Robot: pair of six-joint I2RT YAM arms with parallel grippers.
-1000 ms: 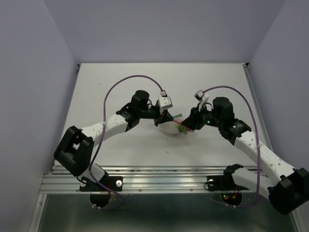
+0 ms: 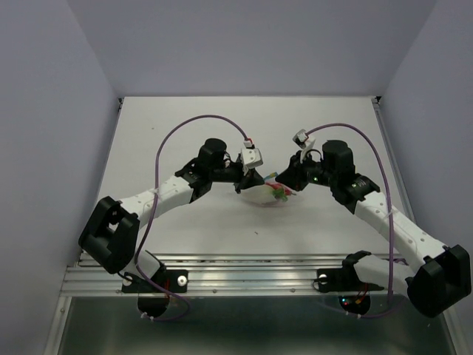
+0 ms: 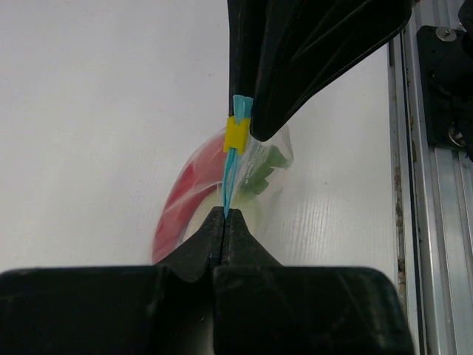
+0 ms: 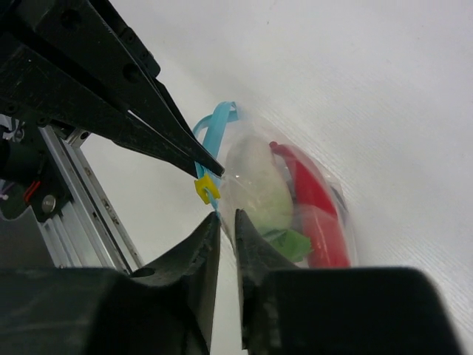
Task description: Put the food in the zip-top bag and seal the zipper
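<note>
The clear zip top bag [image 4: 255, 129] lies on the table with red, pale and green food [image 4: 310, 200] inside. Along its mouth runs a blue zipper strip [image 3: 228, 177] carrying a yellow slider [image 3: 236, 134]. My left gripper is shut on that strip partway along, near the yellow slider. Across from it, my right gripper has its fingers parted at the bag's mouth, close by the yellow slider [image 4: 206, 188]. Whether its fingers touch the slider is hard to tell. From above, both grippers partly cover the bag [image 2: 260, 195].
White table [image 2: 170, 237] is bare around the bag on all sides. The two arms face each other with little space between their grippers. A metal rail [image 2: 244, 270] runs along the front edge.
Over the last second my right gripper has shifted slightly toward the table's back, along the strip. The left arm and the bag have stayed nearly still.
</note>
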